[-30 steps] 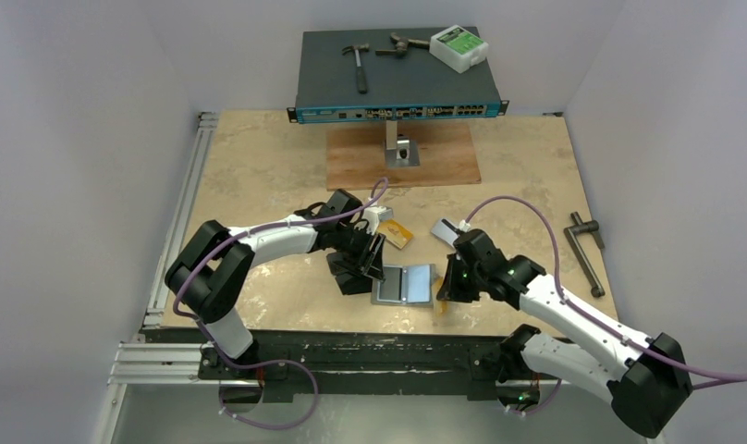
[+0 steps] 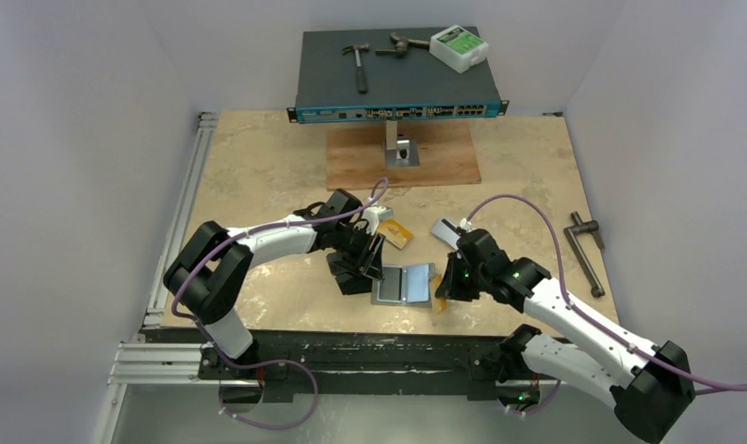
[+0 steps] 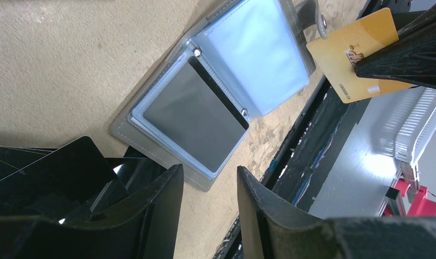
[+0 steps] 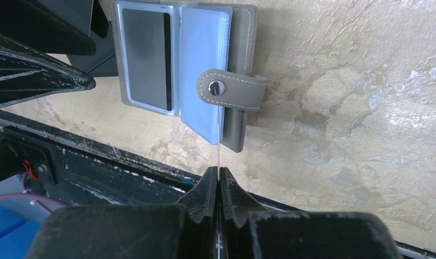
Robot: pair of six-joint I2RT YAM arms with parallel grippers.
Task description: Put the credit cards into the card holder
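Observation:
The open grey card holder (image 2: 388,285) with translucent blue sleeves (image 3: 259,54) lies near the front edge. My left gripper hangs open over its left side, nothing between the fingers. My right gripper is shut on a gold card at the holder's right side; in the right wrist view the card is seen edge-on as a thin line, near the snap strap (image 4: 243,91). A yellow card (image 2: 396,233) and a pale card (image 2: 445,231) lie behind the holder.
A black object (image 2: 349,287) lies left of the holder. A rack device (image 2: 397,79) on a wooden board stands at the back, hammers and a white box on top. Metal tools (image 2: 587,259) lie at the right edge.
The right arm has shifted very slightly; otherwise the top views look the same.

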